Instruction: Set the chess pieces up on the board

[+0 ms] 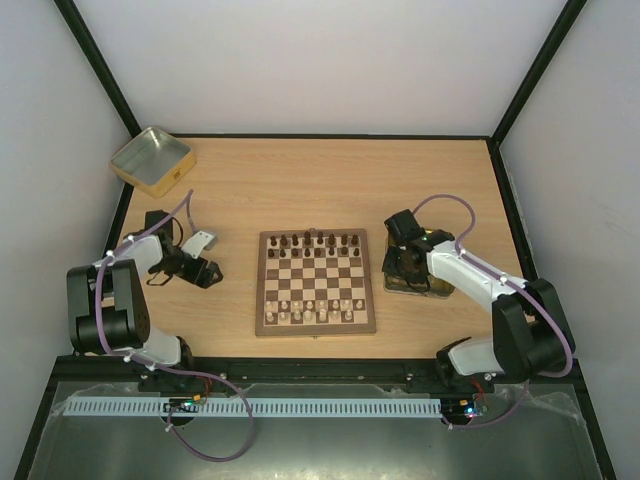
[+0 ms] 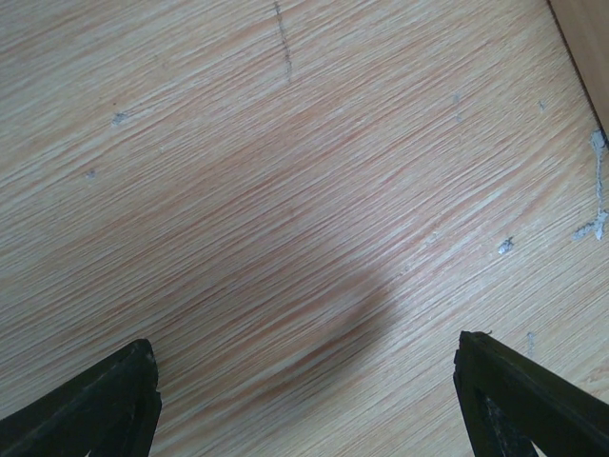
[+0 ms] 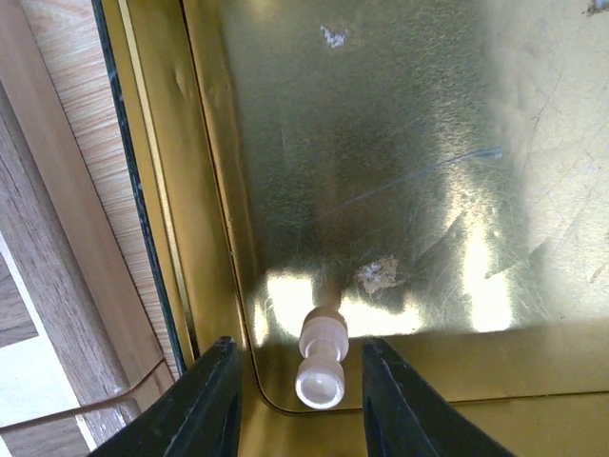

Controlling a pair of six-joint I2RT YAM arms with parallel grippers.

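The chessboard [image 1: 315, 283] lies mid-table, with dark pieces [image 1: 307, 238] in two rows at its far side and light pieces [image 1: 309, 306] in two rows at its near side. To its right, a single light piece [image 3: 322, 360] stands or leans in the near-left corner of a gold tin [image 3: 514, 362]. Over that corner hangs my right gripper, open, a finger to either side of the piece with gaps showing. My left gripper is open above bare table, left of the board, holding nothing.
A second gold tin [image 1: 178, 172], with nothing seen inside, stands at the back left. The board's wooden edge [image 3: 71, 219] runs close beside the right tin's wall. Bare wood [image 1: 320, 180] stretches behind the board.
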